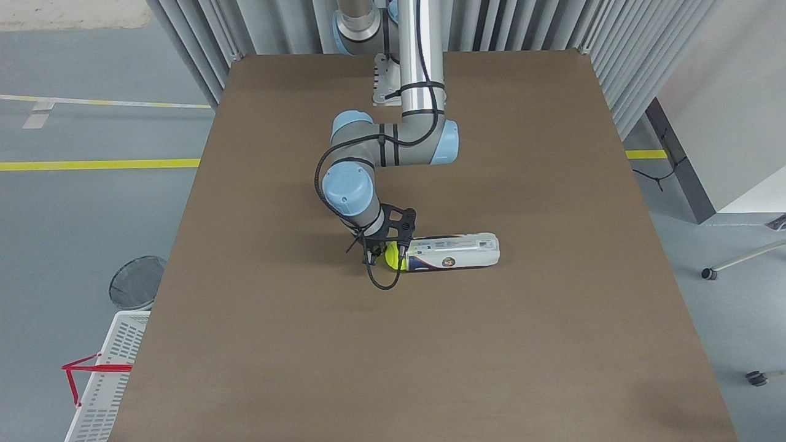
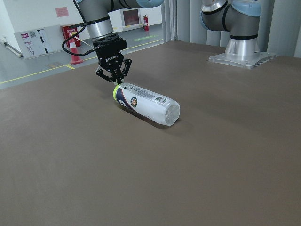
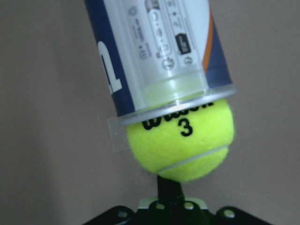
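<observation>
A white and navy tennis ball tube (image 1: 452, 251) lies on its side on the brown table (image 1: 442, 346), pointing right in the front view. A yellow ball (image 3: 180, 145) printed "Wilson 3" sticks out of the tube's open end. My gripper (image 2: 117, 81) is tilted down at that end, its dark fingertips close against the ball in the wrist view, where they look drawn together below it. In the left view the tube (image 2: 150, 106) extends away from the gripper toward the lower right.
The rest of the tabletop is clear. Off the table's left side stand a mesh bin (image 1: 136, 282) and a white perforated basket (image 1: 110, 390) with red handles. The robot base (image 2: 242, 57) is at the back of the table.
</observation>
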